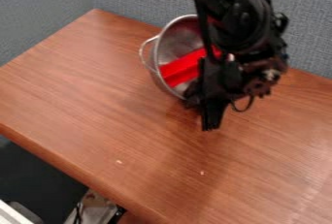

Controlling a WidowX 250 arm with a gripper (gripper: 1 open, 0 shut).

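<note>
A metal pot or colander [163, 46] with a loop handle lies tipped at the back middle of the wooden table. Inside it is a red object [180, 69]. My black gripper [211, 121] hangs low at the right side of the pot, partly in front of it and hiding part of the red object. Its fingertips point down toward the tabletop and look shut, with nothing visible between them.
The wooden table [91, 102] is clear on the left and front. A grey fabric partition [52, 5] stands behind it. Dark gear lies below the table's near-left edge.
</note>
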